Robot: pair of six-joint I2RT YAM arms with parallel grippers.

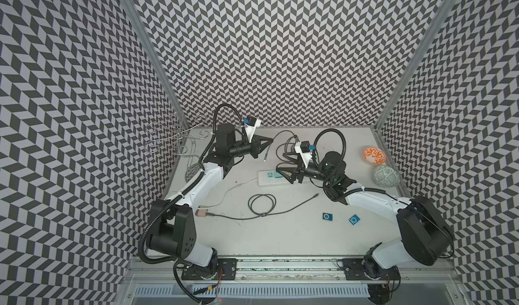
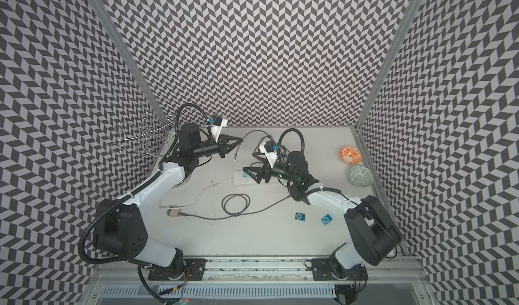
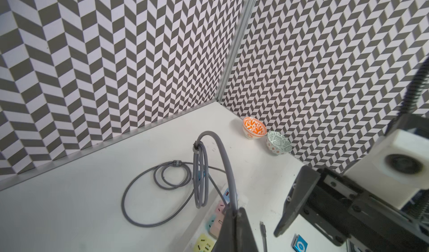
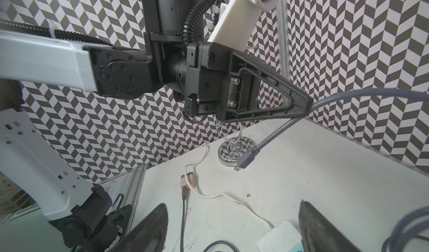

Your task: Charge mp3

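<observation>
My left gripper (image 1: 272, 139) is shut on a grey cable (image 4: 280, 129), raised above the back of the table. The cable's connector dangles free below the fingertips, and a bundled loop (image 3: 200, 176) of it hangs in the air in the left wrist view. Facing it, my right gripper is open with nothing between its fingers, a little way from the connector. Two small blue mp3 players (image 1: 327, 217) lie flat at the front right. The white power strip (image 1: 264, 179) is partly covered by the right arm.
A second dark cable (image 1: 261, 214) runs along the front from a brown adapter (image 1: 201, 212). An orange bowl (image 1: 373, 154) and a green bowl (image 1: 386, 176) stand at the right edge. Wire racks fill the back left. The front middle is clear but for the dark cable, which has a coil in it.
</observation>
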